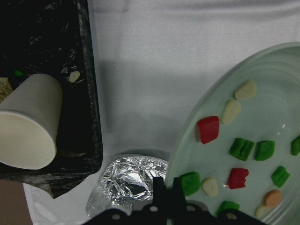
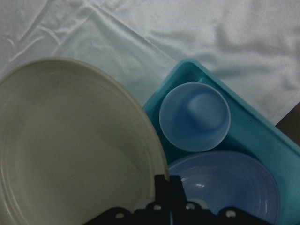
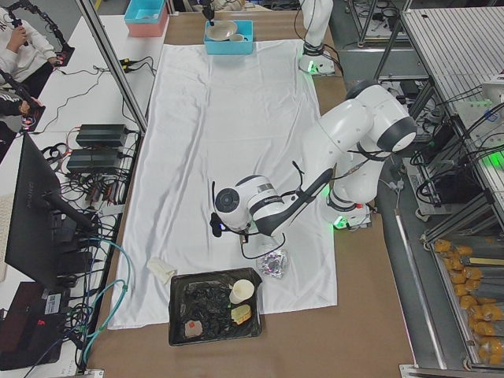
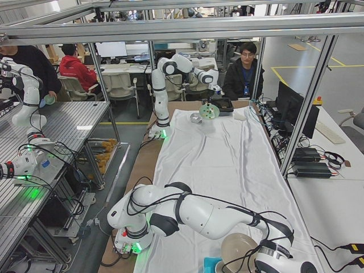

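My left gripper is shut on the rim of a pale green plate (image 1: 262, 112) holding chopped red, green and cream pieces; it is held above the cloth near a foil-covered bowl (image 1: 131, 180) and a black lined tray (image 1: 84, 131) with a lying white cup (image 1: 28, 126) and scraps. At the other end, my right gripper is shut on the rim of a beige plate (image 2: 75, 131), held at a blue bin (image 2: 253, 122) containing a blue cup (image 2: 194, 117) and a blue bowl (image 2: 220, 183).
The white cloth (image 3: 213, 118) is mostly clear between the two ends. A folded pale cloth (image 3: 162, 268) lies left of the black tray. A monitor and cables (image 3: 47, 220) line the left side; people sit beyond the table.
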